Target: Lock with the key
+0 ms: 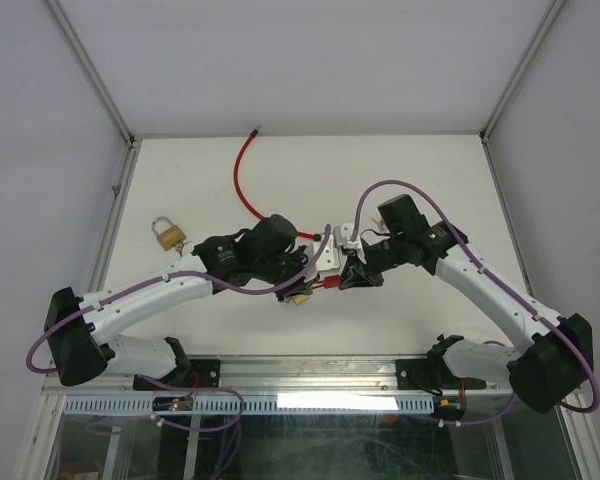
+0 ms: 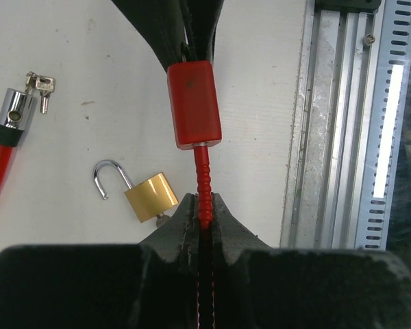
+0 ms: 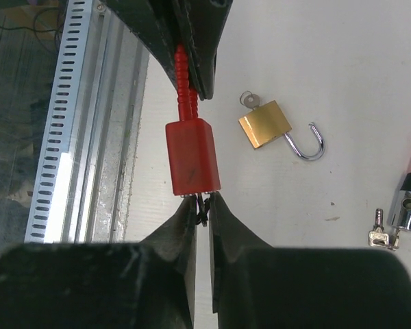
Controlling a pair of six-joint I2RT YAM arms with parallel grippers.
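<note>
My left gripper (image 1: 302,282) is shut on the red ribbed sleeve of a lock with a red rectangular body (image 2: 194,103), held horizontally over the board. My right gripper (image 1: 350,278) is at the body's other end, its fingertips close around a small dark piece (image 3: 202,209); whether they grip it is unclear. A brass padlock (image 2: 151,196) with open shackle and key lies below, partly hidden in the top view. A silver lock end (image 3: 407,205) on a red cable, with keys (image 3: 379,238), lies nearby.
A second brass padlock (image 1: 171,236) lies at the left. The red cable (image 1: 237,180) curves across the back. The metal rail (image 1: 280,372) runs along the front edge; the white board is otherwise mostly clear.
</note>
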